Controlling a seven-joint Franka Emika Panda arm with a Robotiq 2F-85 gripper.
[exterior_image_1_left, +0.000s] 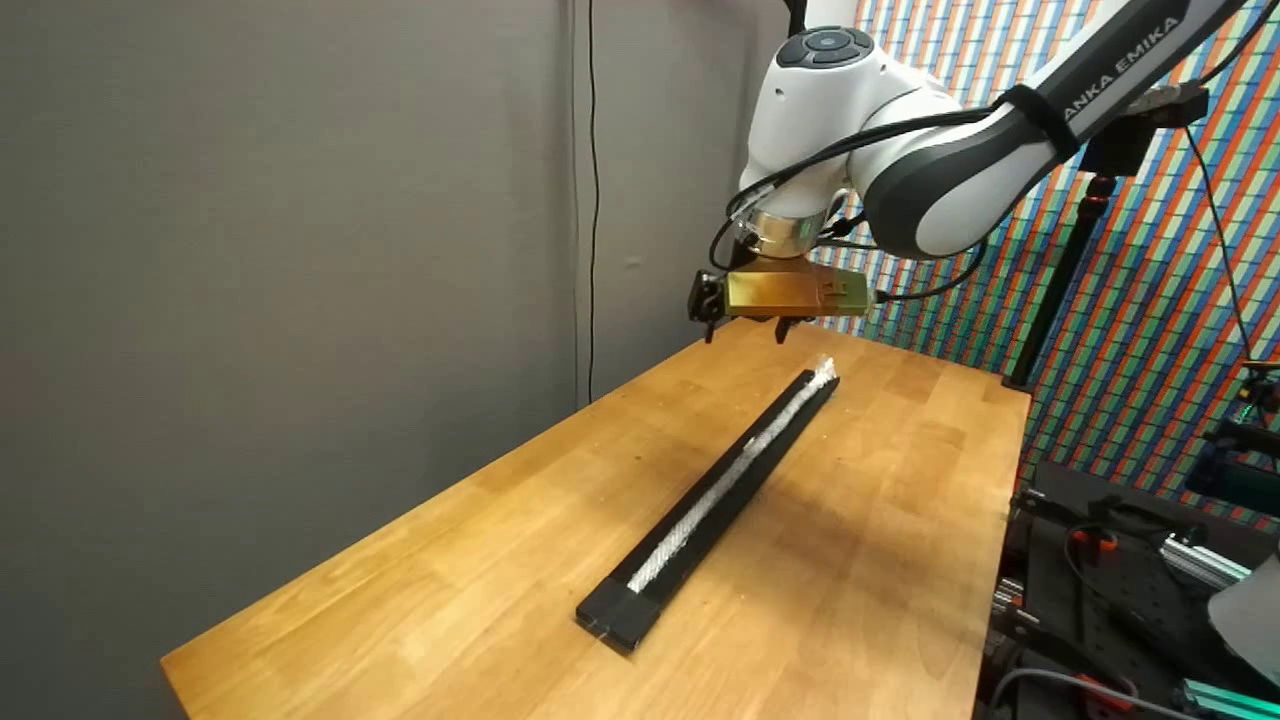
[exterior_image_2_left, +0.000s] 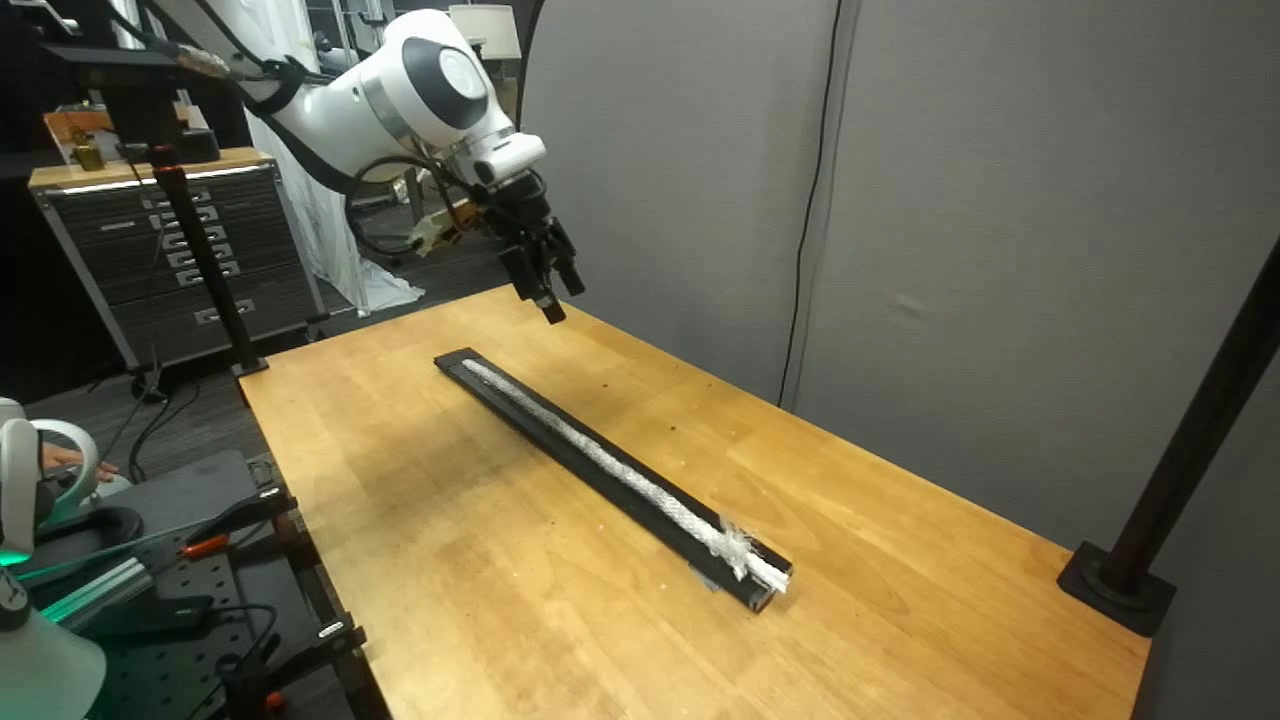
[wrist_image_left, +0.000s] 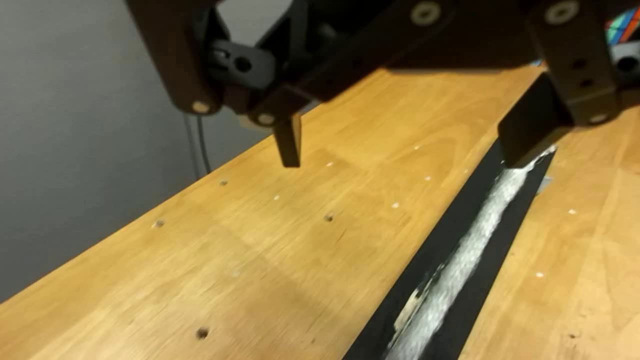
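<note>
A white braided rope (exterior_image_1_left: 729, 474) lies straight along a long black channel (exterior_image_1_left: 620, 618) on the wooden table. Its frayed end (exterior_image_2_left: 741, 550) pokes out past one end of the channel, and the other end (exterior_image_2_left: 470, 366) stays inside. My gripper (exterior_image_1_left: 746, 332) hangs well above the tabletop, off to the wall side of the channel. In the wrist view the gripper is open, its fingers wide apart with only air between them. The right finger (wrist_image_left: 534, 123) covers part of the channel from this camera; nothing touches the rope (wrist_image_left: 474, 246).
A grey partition wall (exterior_image_1_left: 300, 264) runs along the table's back edge. Black camera posts stand at the table's ends, one with a square base (exterior_image_2_left: 1116, 588). The wooden table (exterior_image_2_left: 504, 576) is otherwise clear, apart from tiny holes and specks.
</note>
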